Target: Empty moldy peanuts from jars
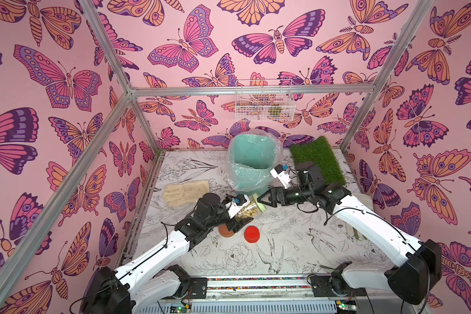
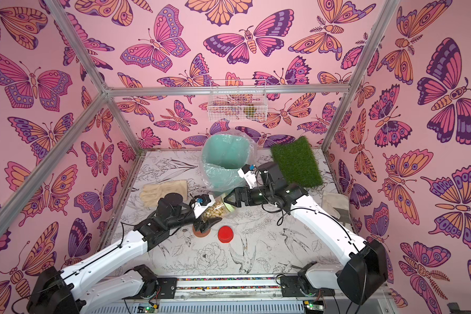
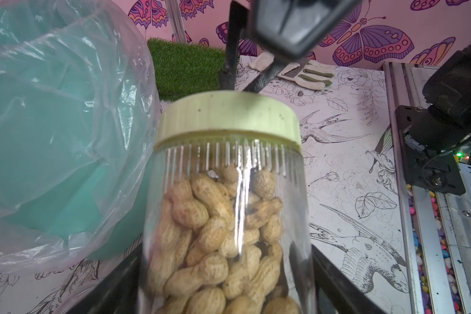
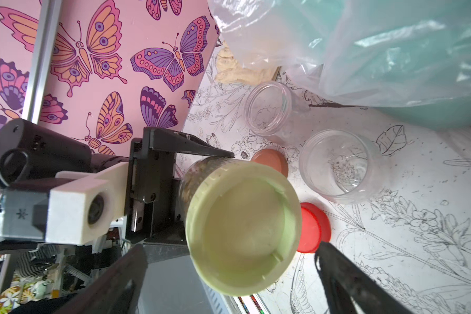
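A clear jar of peanuts (image 3: 225,230) with a pale green lid (image 3: 227,115) lies tilted between the fingers of my left gripper (image 1: 238,214), in front of the bin; whether they press on it is hard to tell. My right gripper (image 1: 271,197) stands open just beyond the lid, its fingertips facing it with nothing held; in the right wrist view the lid (image 4: 243,225) sits between its blurred fingers. A teal bin (image 1: 253,151) with a plastic liner stands behind. Two clear empty jars (image 4: 340,164) stand on the table, with a red lid (image 1: 251,234) and an orange lid (image 4: 269,159) nearby.
A beige glove (image 1: 185,191) lies left of the bin. A grass mat (image 1: 319,157) lies at back right, and a pale glove is at the right edge. A wire basket (image 1: 264,104) hangs on the back wall. The table's front right is clear.
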